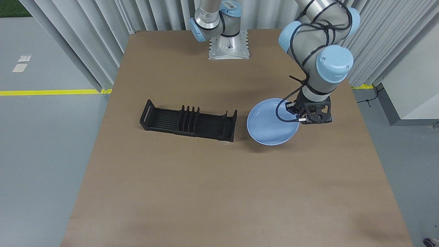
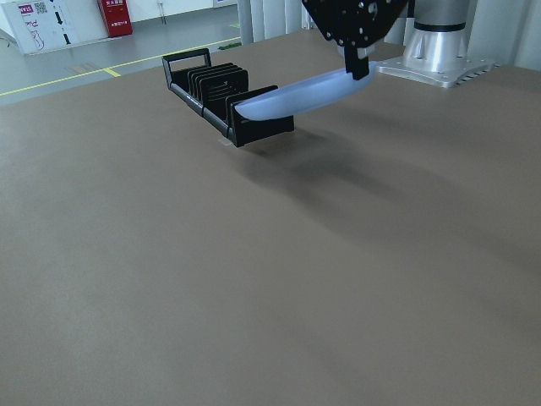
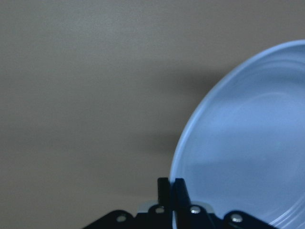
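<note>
My gripper is shut on the rim of a light blue plate [image 1: 268,123]. The plate [image 2: 300,97] is held in the air above the table, slightly tilted in the left view, with its shadow beneath. In the wrist view the plate [image 3: 245,143] fills the right side, its rim between my fingertips. A black slotted rack [image 1: 164,120] stands on the table to the left of the plate, empty.
My arm's base [image 1: 228,51] is mounted at the back middle of the brown table [image 1: 230,189]. The near half of the table is clear. Pale curtains line the back.
</note>
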